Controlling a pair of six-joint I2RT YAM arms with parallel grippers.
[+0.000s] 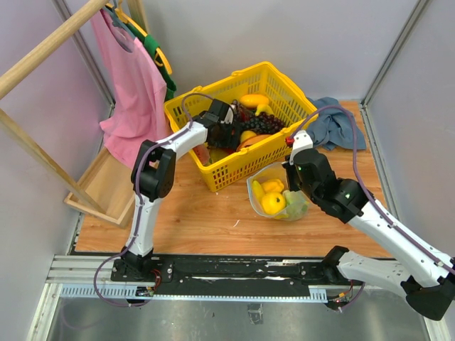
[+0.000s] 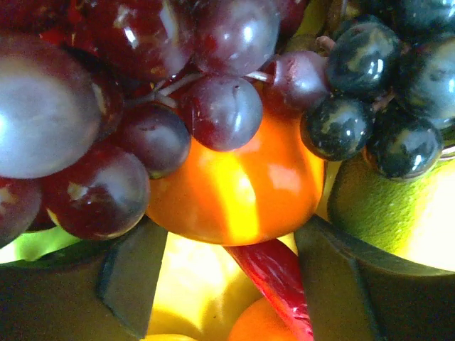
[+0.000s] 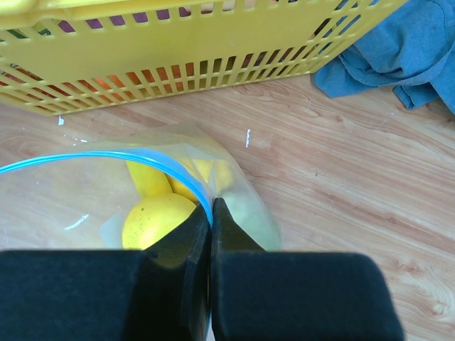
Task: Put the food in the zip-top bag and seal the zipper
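Inside the yellow basket my left gripper is down among grapes and fruit. In the left wrist view its open fingers frame an orange round fruit, with red grapes, dark grapes, a red pepper and a lime around. My right gripper is shut on the blue-rimmed edge of the clear zip bag, which holds yellow food on the table below the basket.
A blue cloth lies right of the basket. A wooden rack with pink and green garments stands at left. The wooden table is bare in front left.
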